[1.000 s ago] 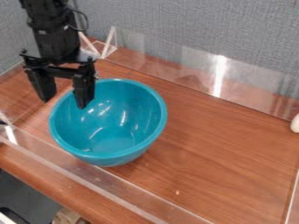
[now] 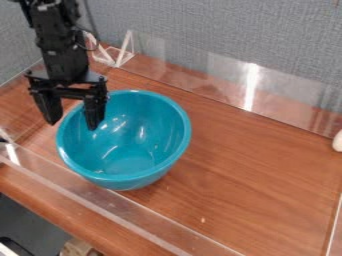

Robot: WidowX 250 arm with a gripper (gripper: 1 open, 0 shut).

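Observation:
My black gripper (image 2: 72,108) is over the left side of a large turquoise bowl (image 2: 134,145), pointing down with its two fingers spread open. One finger hangs just outside the bowl's left rim and the other over its inside. I see the bowl's left rim between them. Whether either touches the rim I cannot tell. The bowl stands upright on the wooden table and looks empty.
The table (image 2: 247,180) is clear to the right of the bowl. A grey wall runs along the back. A white wire item (image 2: 115,50) is at the back left, and a small white object (image 2: 335,142) is at the right edge.

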